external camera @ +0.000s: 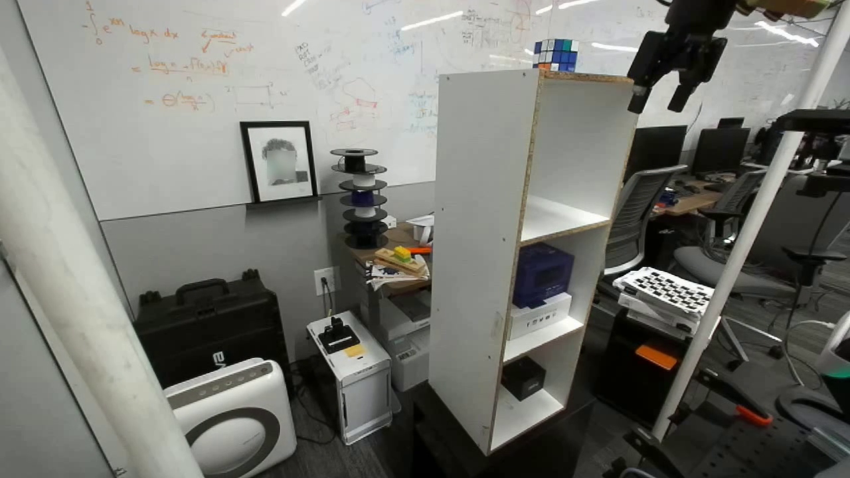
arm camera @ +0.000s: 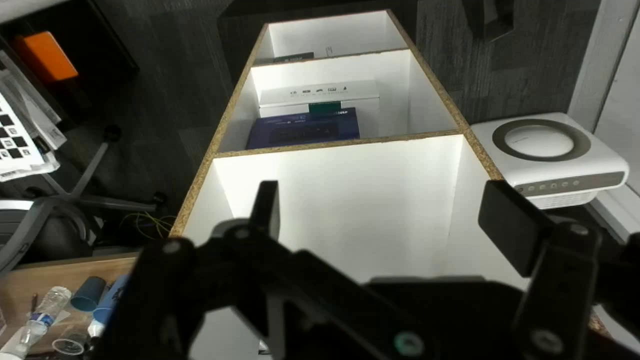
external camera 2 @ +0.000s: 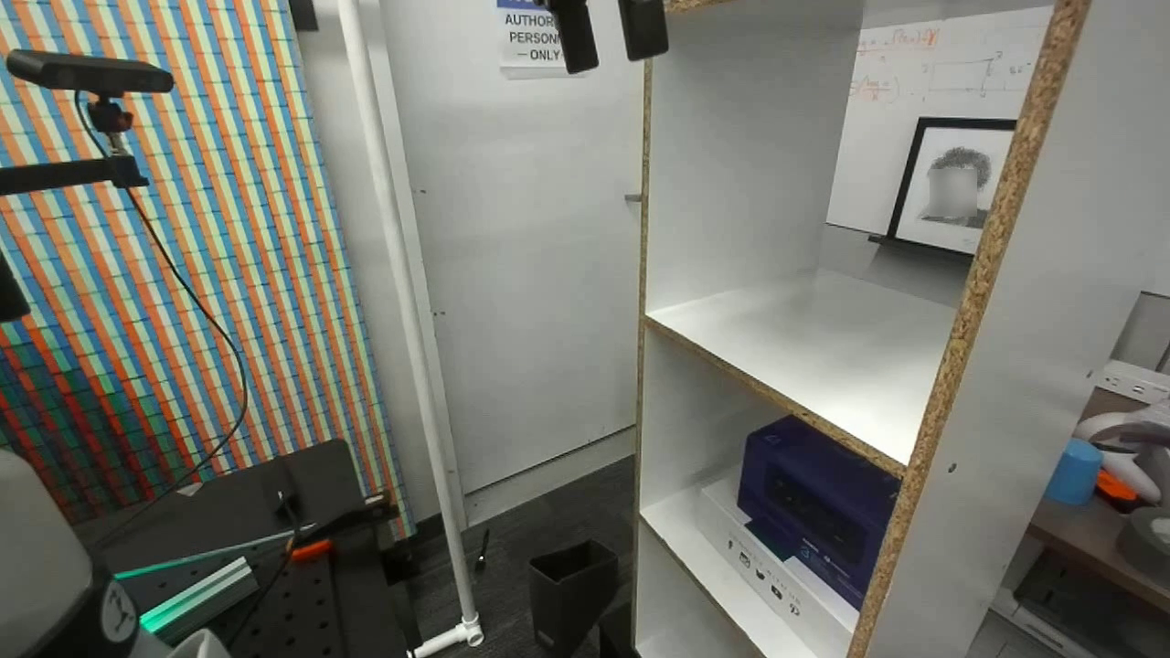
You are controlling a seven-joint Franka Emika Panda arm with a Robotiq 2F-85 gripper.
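Pointing down at the upper right of exterior view 1, my gripper [external camera: 657, 103] is open, its fingers apart and empty. It hangs by the top right of a tall white shelf [external camera: 486, 239]. In exterior view 2 only the fingertips [external camera 2: 644, 33] show, at the top edge. The wrist view has the dark fingers [arm camera: 513, 225] spread wide over the empty upper compartment. A Rubik's cube [external camera: 555, 56] with blue and white faces rests on the shelf's top. The middle compartment holds a dark blue box [external camera: 543, 273] on a white box [external camera: 540, 317].
A small black box [external camera: 523, 378] sits in the bottom compartment. To the right of the shelf stands a white pole [external camera: 749, 231]; chairs and desks lie behind. A white purifier [external camera: 231, 422] is on the floor at left. The upper compartment is free.
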